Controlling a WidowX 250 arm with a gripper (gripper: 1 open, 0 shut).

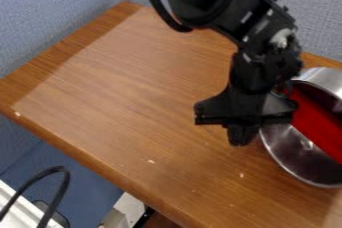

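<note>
My black gripper (242,132) hangs low over the right half of the wooden table, its fingers shut with nothing visible between them. Just to its right a shiny metal bowl (297,162) lies at the table's right side, with a red object (319,127) in it, partly cut off by the frame's edge and partly hidden by the gripper.
The left and middle of the table are clear. Grey-blue padded walls (54,12) stand behind. At the lower left, beyond the table's edge, are a black cable and white items.
</note>
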